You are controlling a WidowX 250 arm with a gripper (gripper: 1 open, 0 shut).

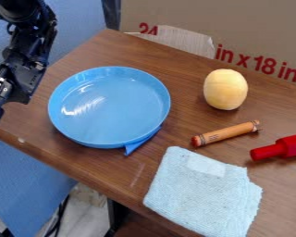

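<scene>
The black robot arm (21, 51) reaches in at the left edge of the view, beside a round blue plate (107, 106) on the wooden table; its fingertips are at the edge or out of frame, so whether the gripper is open or shut is unclear. A blue piece (137, 144) shows from under the plate's lower right. Right of the plate are a pale yellow round object (225, 89), an orange crayon-like stick (225, 133) and a red tool (277, 148), cut off by the right edge. A folded pale blue cloth (202, 193) lies at the front.
A cardboard box (237, 28) stands along the back of the table (138, 56). Bare wood shows behind the plate and between it and the yellow object. The table's left edge drops to a blue surface below.
</scene>
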